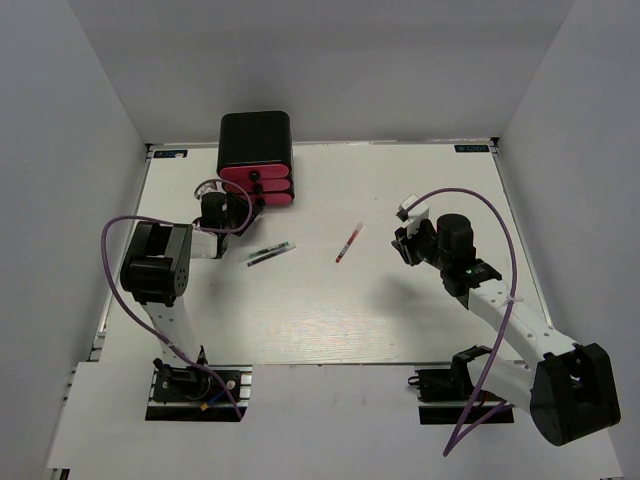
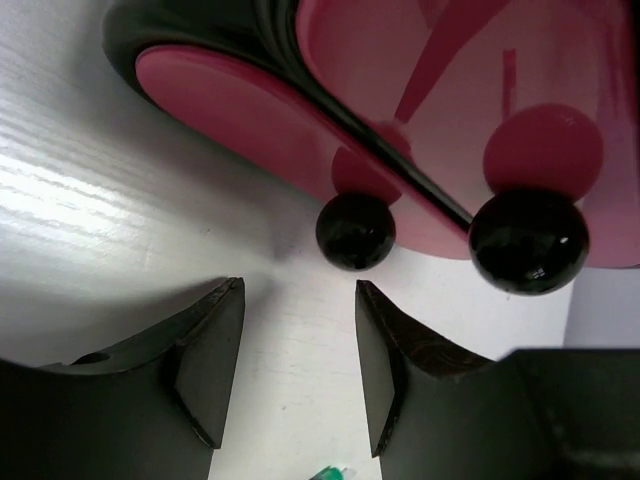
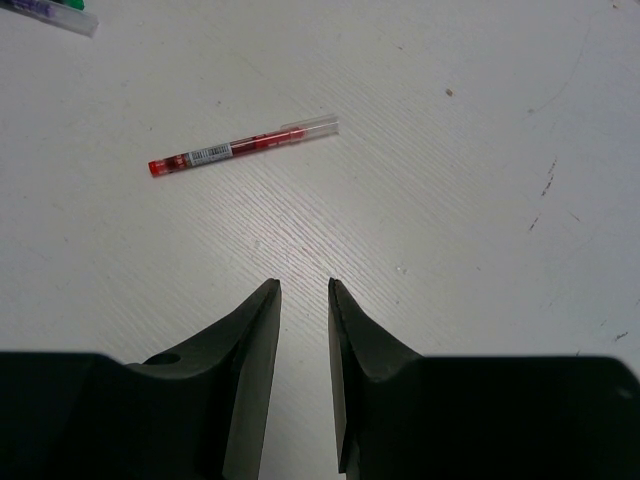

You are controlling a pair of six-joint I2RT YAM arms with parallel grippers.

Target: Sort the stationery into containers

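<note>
A black cabinet [image 1: 255,138] with pink-red drawer fronts stands at the back left. In the left wrist view its lowest drawer [image 2: 230,100] has a round black knob [image 2: 356,231], and a second knob [image 2: 529,241] sits on the drawer above. Just short of the lower knob my left gripper is open, its fingers apart and nothing between them. Mid-table lies a red pen [image 1: 349,243] with a clear cap. Two more pens [image 1: 270,254] lie side by side left of it. My right gripper hangs over bare table, partly open and empty.
The right half of the white table [image 1: 440,310] is bare apart from my right arm [image 1: 490,290]. A purple cable [image 1: 140,318] loops around the left arm. Grey walls enclose the table at the back and sides.
</note>
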